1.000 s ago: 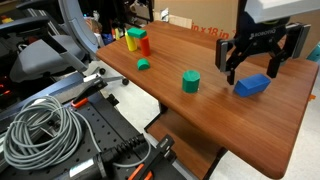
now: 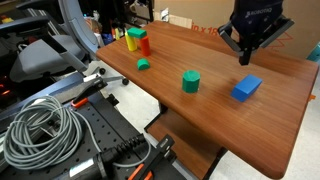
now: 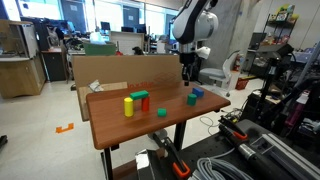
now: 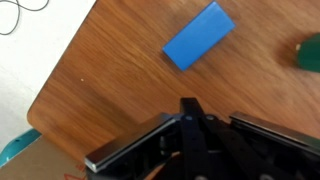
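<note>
A blue block [image 2: 246,89] lies on the wooden table toward its right end, set at an angle. Above it, clear of its top, hangs my gripper [image 2: 244,61], shut with nothing showing between its fingers. In the wrist view the same blue block [image 4: 199,35] rests flat on the wood, apart from the dark gripper at the bottom. A green cylinder [image 2: 191,81] stands upright to the block's left in exterior view 1; part of this green cylinder [image 4: 309,53] shows at the wrist view's right edge.
Farther along the table are a yellow cylinder [image 3: 128,106], a red cylinder [image 3: 145,103], a green block [image 3: 138,95] above them and a small green piece [image 3: 162,113]. Bare table [image 2: 250,125] surrounds the blue block. A coiled cable [image 2: 45,140] lies off the table's near side.
The gripper's fingers were spread at the blue block; now they are together and higher. The block has turned and shifted slightly and stays on the table.
</note>
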